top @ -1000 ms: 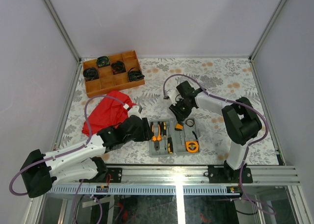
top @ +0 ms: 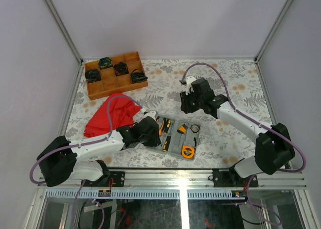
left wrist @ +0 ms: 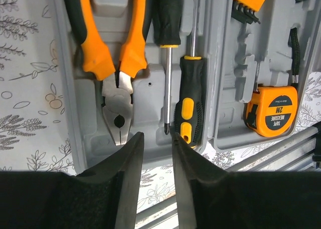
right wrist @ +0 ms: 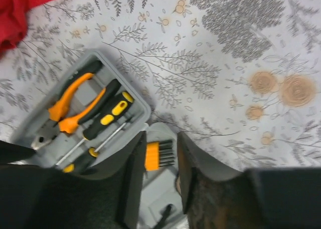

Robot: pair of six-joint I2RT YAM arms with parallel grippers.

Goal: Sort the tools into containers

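The grey tool case [top: 175, 152] lies open at front centre, holding pliers [left wrist: 136, 43], screwdrivers [left wrist: 189, 91], an orange hex key set [top: 182, 129], a tape measure [top: 188, 152] and a black tape roll [top: 195, 128]. My left gripper hangs over the case's left part, just below the pliers' nose and screwdriver tips in its wrist view, its fingers apart with nothing seen between them. My right gripper is higher, above and behind the case's right part in the top view, fingers apart; the hex key set shows below them.
A wooden divided box [top: 103, 91] with several dark coiled items stands at back left. A red cloth [top: 108, 121] lies left of the case. The back centre and right of the patterned table are clear.
My right gripper has moved up-right in the top view, away from the case. The left arm has moved slightly rightward. The case has turned and shifted slightly left.
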